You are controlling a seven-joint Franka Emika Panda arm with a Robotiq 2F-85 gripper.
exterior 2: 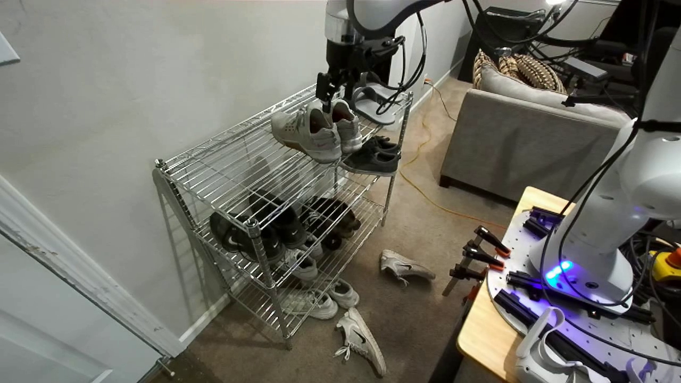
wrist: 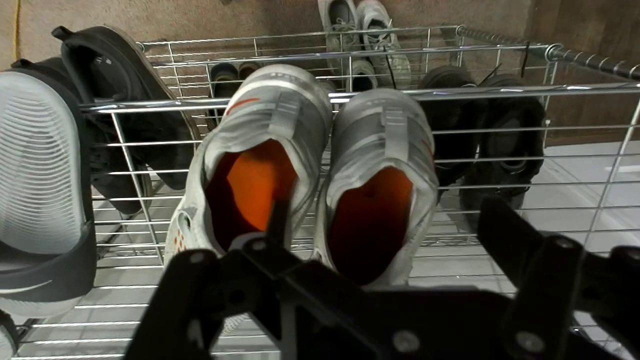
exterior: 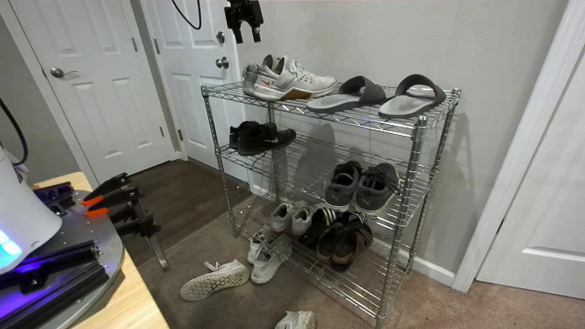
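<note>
My gripper (exterior: 247,39) hangs open above the left end of the rack's top shelf, with clear air between it and the shoes in the first exterior view. Directly below is a pair of white-grey sneakers with orange insides. In the wrist view, the left sneaker (wrist: 270,114) and the right sneaker (wrist: 384,129) stand side by side, heels toward the top. The gripper's dark fingers (wrist: 510,231) spread across the lower part of that view, nothing held between them, and cover the shoes' front ends. The wire rack (exterior: 411,164) has several shoes on its shelves.
On the top shelf, grey slides (exterior: 351,96) lie right of the sneakers. Black shoes (exterior: 263,137) sit one shelf down. Several loose sneakers, one a white sneaker (exterior: 216,280), lie on the floor before the rack. A wall (exterior 2: 127,83) stands close behind it.
</note>
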